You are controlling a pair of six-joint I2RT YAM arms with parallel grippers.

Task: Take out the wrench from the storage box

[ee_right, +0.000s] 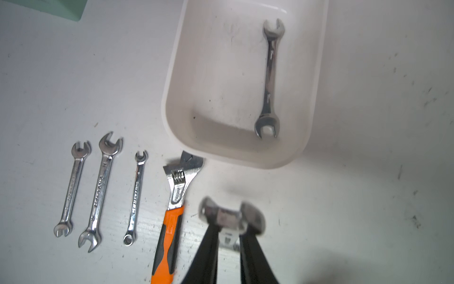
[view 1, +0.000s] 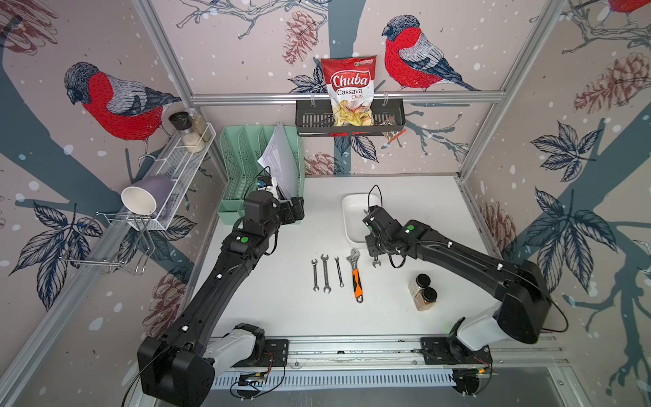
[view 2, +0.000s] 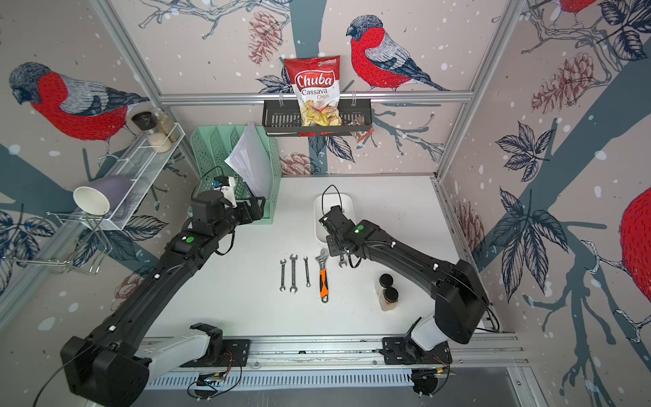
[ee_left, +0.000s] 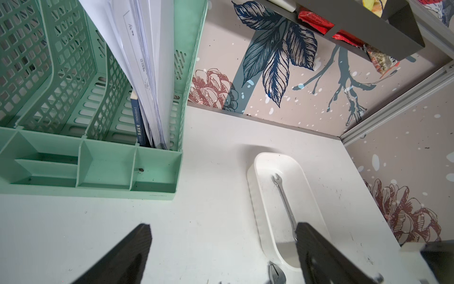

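A white box [ee_right: 212,80] holds one silver wrench [ee_right: 269,71]. My right gripper is shut on a short silver wrench [ee_right: 227,217], blurred, held outside the box's front edge. An orange-handled adjustable wrench [ee_right: 168,236] and several silver wrenches [ee_right: 101,189] lie on the table left of it. My left gripper hangs left of the box, before the green organiser, open with nothing between its fingers.
The green organiser [ee_left: 104,168] with papers stands at back left. Two spice jars [view 1: 423,298] stand front right. A shelf [view 1: 315,118] with chips hangs above the back. The table right of the box is clear.
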